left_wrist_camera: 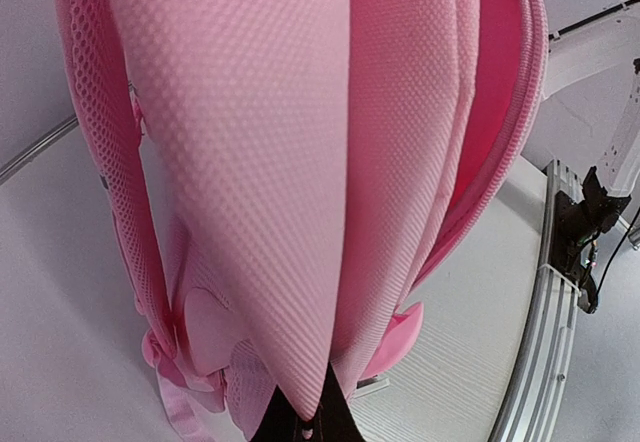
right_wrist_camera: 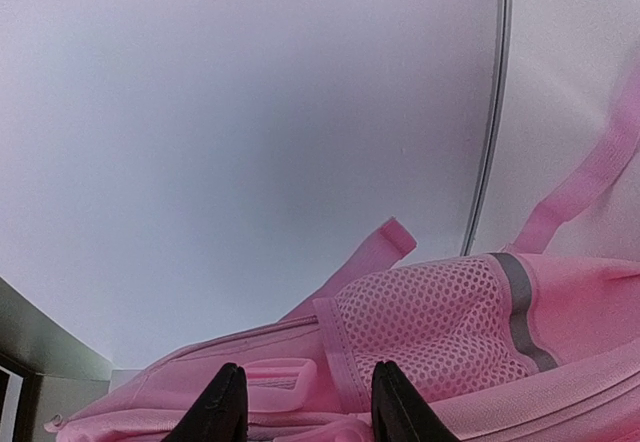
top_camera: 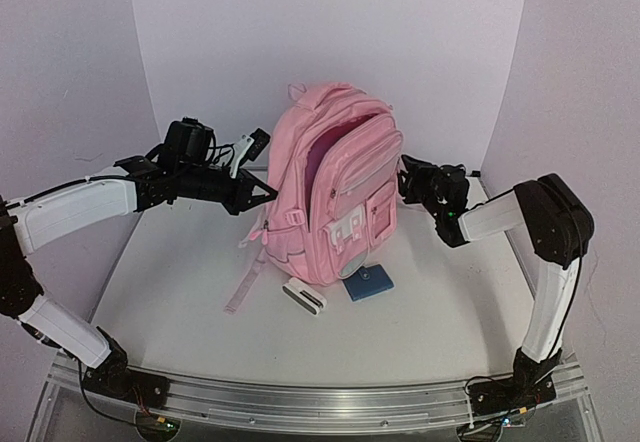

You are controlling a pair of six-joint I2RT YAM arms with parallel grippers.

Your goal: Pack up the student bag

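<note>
A pink backpack (top_camera: 340, 192) stands upright at the centre back, its main pocket gaping at the top and front. My left gripper (top_camera: 274, 195) is at the bag's left side; in the left wrist view its fingertips (left_wrist_camera: 335, 398) close together on a fold of pink fabric (left_wrist_camera: 280, 262). Beside the bag's right side, my right gripper (top_camera: 404, 167) has its fingers (right_wrist_camera: 226, 402) apart, with pink fabric and a strap loop (right_wrist_camera: 275, 384) below and between them. A white item with a dark stripe (top_camera: 304, 296) and a blue booklet-like item (top_camera: 368, 282) lie before the bag.
A loose pink strap (top_camera: 246, 282) trails on the table at the bag's left. White walls enclose the back and sides, and a metal rail (top_camera: 310, 392) runs along the front. Bare table (top_camera: 300, 347) lies between the small items and the rail.
</note>
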